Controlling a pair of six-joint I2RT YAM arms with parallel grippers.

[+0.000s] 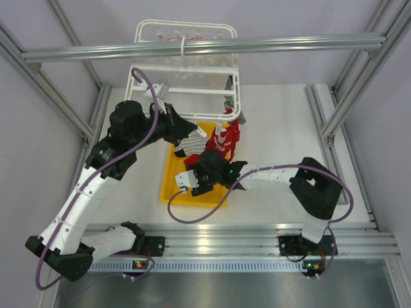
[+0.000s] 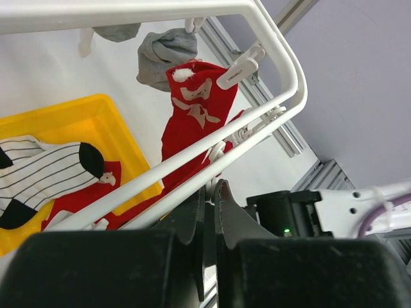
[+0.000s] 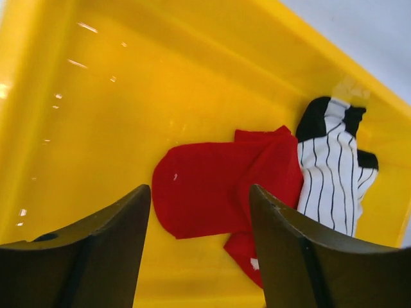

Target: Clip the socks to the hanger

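Observation:
My left gripper is at the front rail of the white hanger (image 2: 186, 144), shut on a small white clip (image 2: 210, 187) under the rail. A red sock with white figures (image 2: 192, 96) hangs near the hanger's right corner, beside another white clip (image 2: 241, 67). Behind it hangs a grey sock (image 2: 166, 56). My right gripper stands open over the yellow bin (image 3: 109, 90), nothing between its fingers. Below and ahead of it in the bin lies red sock fabric (image 3: 205, 189). Next to that is a striped white-and-black sock (image 3: 329, 176).
Metal bars (image 1: 276, 44) cross above the hanger. The right arm (image 1: 270, 178) reaches over the bin from the right, beneath the hanger's front. White table (image 1: 276, 128) lies clear to the right of the bin.

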